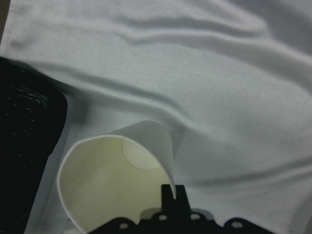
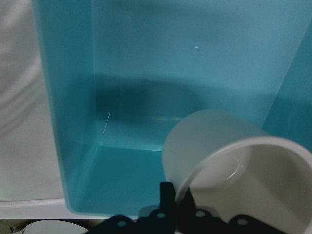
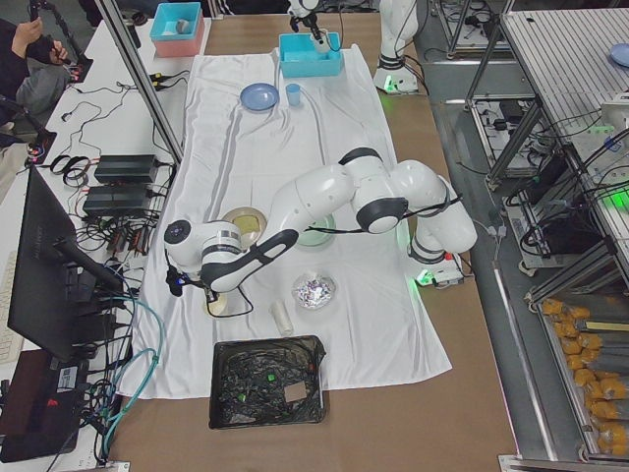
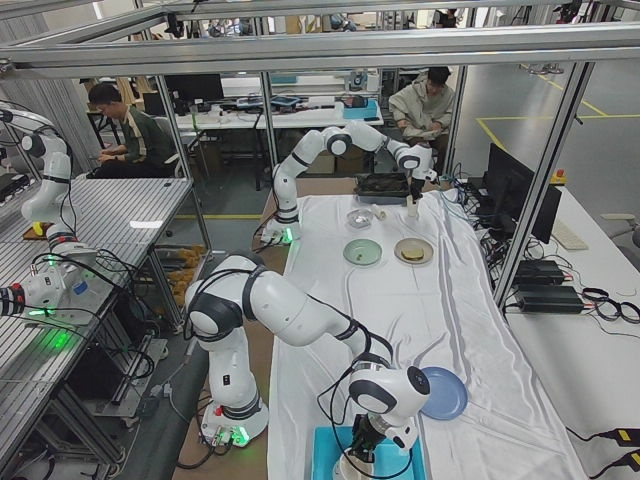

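In the left wrist view a white cup (image 1: 146, 136) lies tilted with its mouth toward the camera; my left gripper is shut on its rim, near a black tray (image 1: 24, 136). In the right wrist view my right gripper is shut on the rim of another white cup (image 2: 204, 136), over the inside of a light blue bin (image 2: 63, 122). In the camera right view that bin (image 4: 325, 450) is partly hidden by the right arm.
A blue plate (image 4: 443, 393), a green plate (image 4: 363, 252), a tan plate (image 3: 236, 218), a foil bowl (image 3: 314, 290), a blue cup (image 3: 293, 94) and a white roll (image 3: 280, 317) are on the cloth. The middle of the cloth is fairly clear.
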